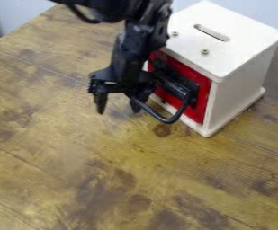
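A white wooden box (237, 49) with a slot in its top and a red front (194, 108) stands at the upper right. A black handle bar (160, 115) juts from the red front, near the table. My gripper (116, 97) is low beside the front, left of the handle, its fingers pointing down and blurred. Whether it holds anything or how far it is open cannot be made out.
The wooden table (93, 180) is clear across the left and the foreground. A pale wall or edge shows at the top corners.
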